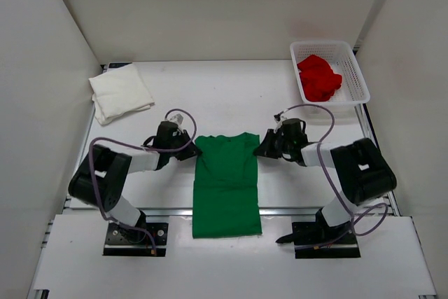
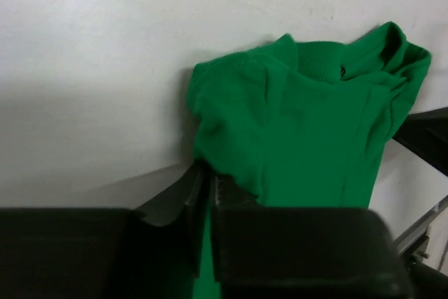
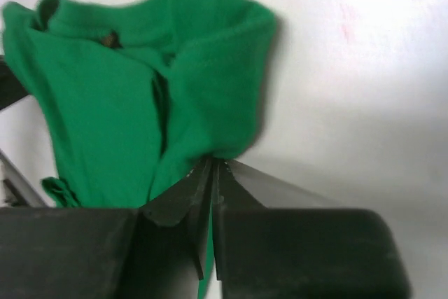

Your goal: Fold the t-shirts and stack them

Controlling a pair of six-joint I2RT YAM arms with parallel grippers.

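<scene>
A green t-shirt (image 1: 225,183) lies flattened lengthwise at the table's front centre, its top end bunched in soft folds. My left gripper (image 1: 196,149) is at its upper left edge; in the left wrist view the fingertips (image 2: 199,180) meet the bunched fabric, and whether they are closed on it is unclear. My right gripper (image 1: 259,150) is at the upper right edge, shut, its fingertips (image 3: 227,194) against the fabric; how much cloth is between them is hidden.
A white basket (image 1: 353,85) holding red cloth (image 1: 318,78) stands at back right. Folded white cloth (image 1: 121,92) lies at back left. The back middle of the table is clear.
</scene>
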